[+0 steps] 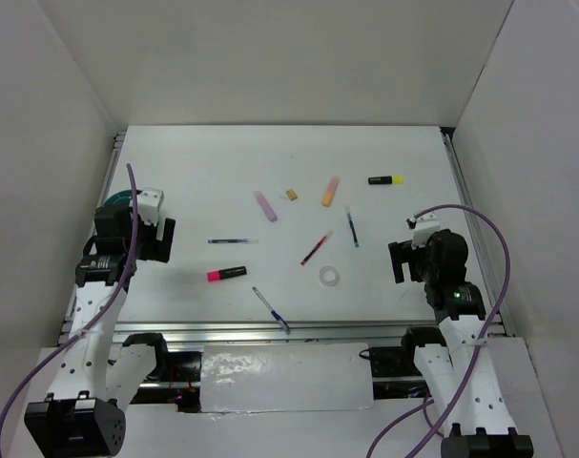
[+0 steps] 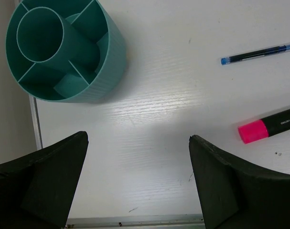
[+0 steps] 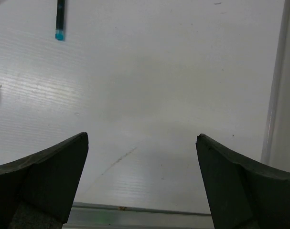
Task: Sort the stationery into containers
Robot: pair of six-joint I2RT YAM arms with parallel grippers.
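A round teal organizer (image 2: 117,67) with compartments stands empty at the table's left; in the top view my left arm mostly covers it. My left gripper is open over bare table in front of it. Open too, with nothing between its fingers, my right gripper is above the right side. Spread across the middle lie a pink-capped black marker (image 1: 226,273), a dark pen (image 1: 233,241), a blue pen (image 1: 271,310), a red pen (image 1: 317,247), another blue pen (image 1: 352,227), a yellow-ended black marker (image 1: 385,179), a pink stick (image 1: 265,206) and an orange stick (image 1: 330,191).
A clear tape ring (image 1: 329,276) and a small yellowish block (image 1: 291,194) also lie on the white table (image 1: 194,172). Metal rails (image 1: 270,331) border its front, and walls close in the sides and back. Bare surface surrounds most items.
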